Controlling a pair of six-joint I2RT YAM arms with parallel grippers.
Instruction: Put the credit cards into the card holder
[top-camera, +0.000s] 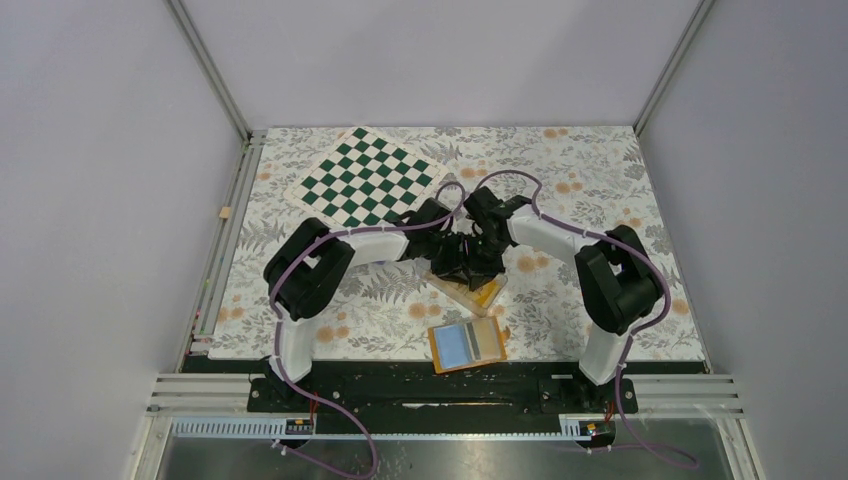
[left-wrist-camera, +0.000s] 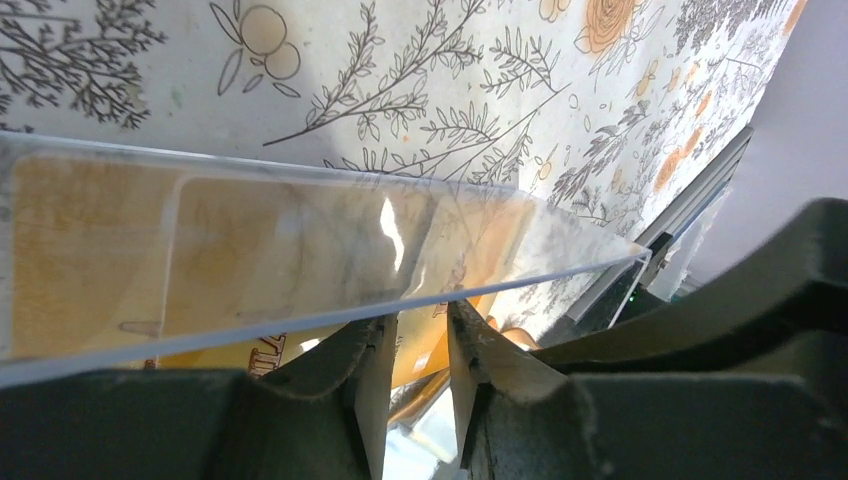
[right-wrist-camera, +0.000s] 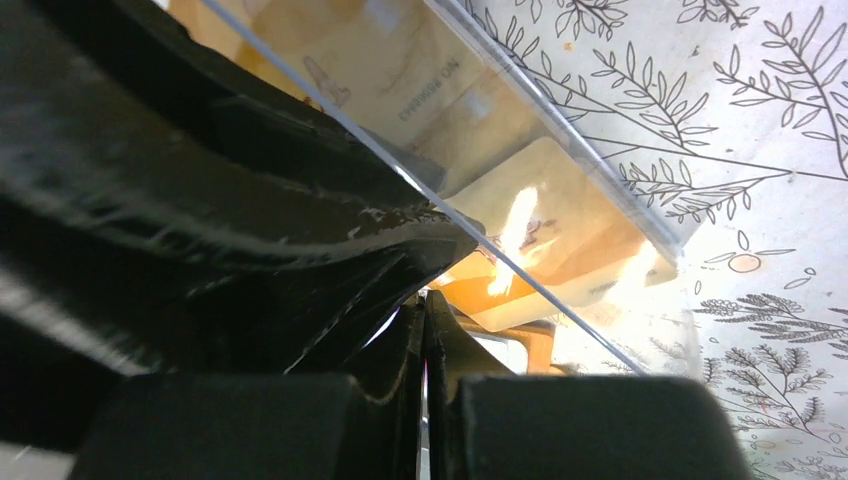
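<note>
A clear acrylic holder (left-wrist-camera: 300, 220) with yellow-orange cards (right-wrist-camera: 560, 230) inside lies mid-table, mostly under both grippers in the top view. My left gripper is part open at the holder's clear edge, a small gap between its fingertips; whether anything is between them is unclear. My right gripper is shut, with nothing visible between its fingers, just beside the holder's clear edge and cards. The two grippers nearly touch, and the black body of one fills much of the right wrist view's left side.
An orange-rimmed tray (top-camera: 467, 343) with blue and beige sections lies at the front edge. A green checkered mat (top-camera: 365, 178) lies at the back left. The right and back right of the table are clear.
</note>
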